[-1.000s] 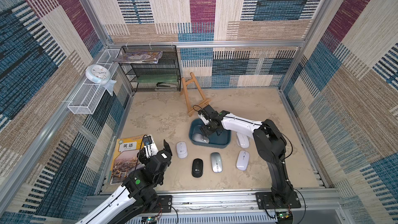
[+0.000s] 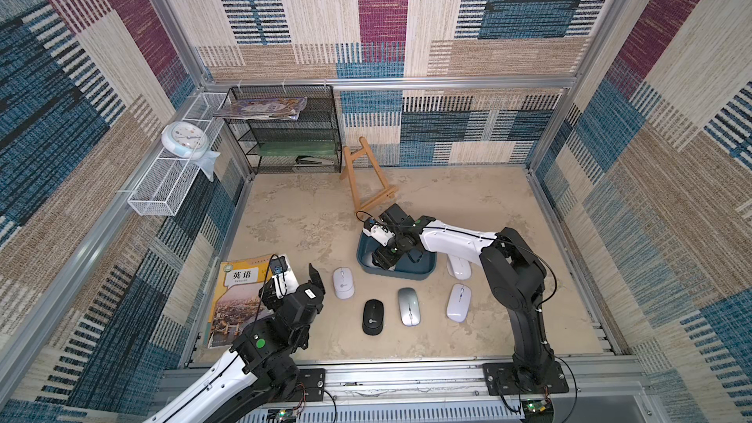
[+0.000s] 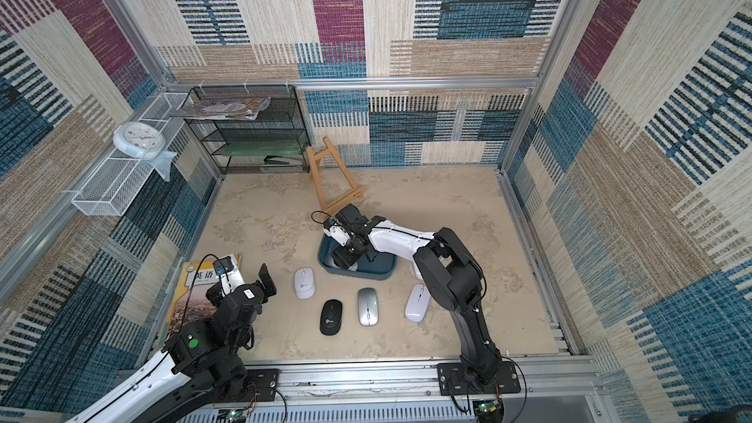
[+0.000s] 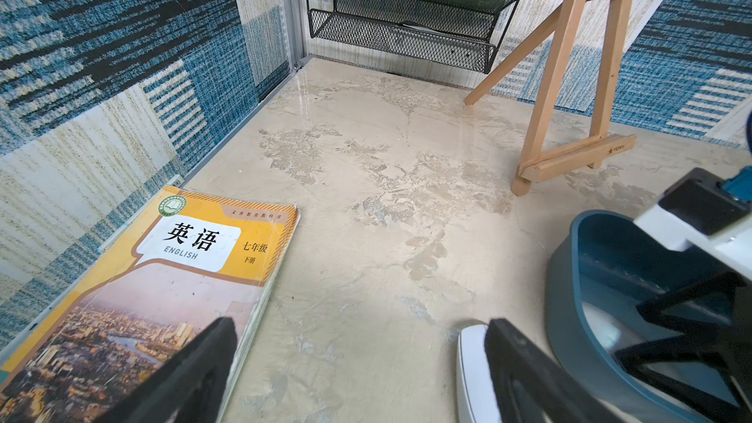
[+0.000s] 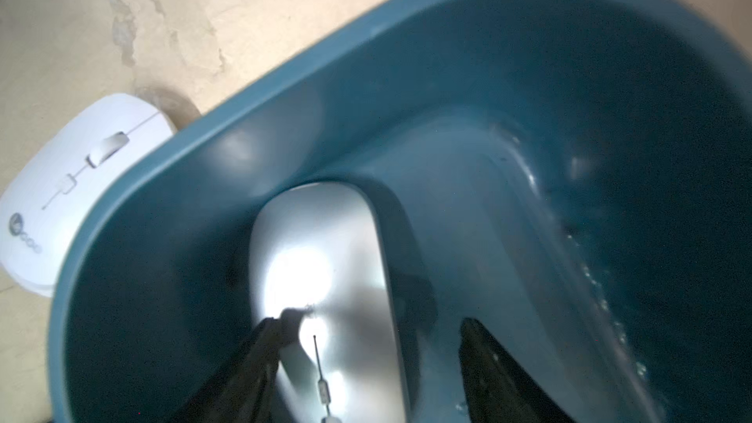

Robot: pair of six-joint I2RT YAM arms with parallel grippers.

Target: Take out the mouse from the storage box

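Note:
In the right wrist view a silver mouse (image 5: 329,266) lies on the floor of the dark blue storage box (image 5: 462,180), near one wall. My right gripper reaches into the box with its fingers apart. One finger (image 5: 266,368) overlaps the mouse in that view, while the other (image 5: 485,368) is over the bare box floor; the mouse is not gripped. From the top left view, the right arm hides part of the box (image 2: 415,268). Left of the box my left gripper stands open and empty, between the book and a white mouse (image 4: 476,376).
Several mice stand outside the box: a white one (image 2: 343,282), a black one (image 2: 373,317), a silver one (image 2: 409,307) and white ones at right. An easel (image 2: 366,176) stands behind the box; a book (image 2: 241,297) lies at left. Clear table lies at back right.
My right gripper has moved left and toward the front inside the box, over the mouse, which it now mostly hides in the top left view. The left arm has stayed put.

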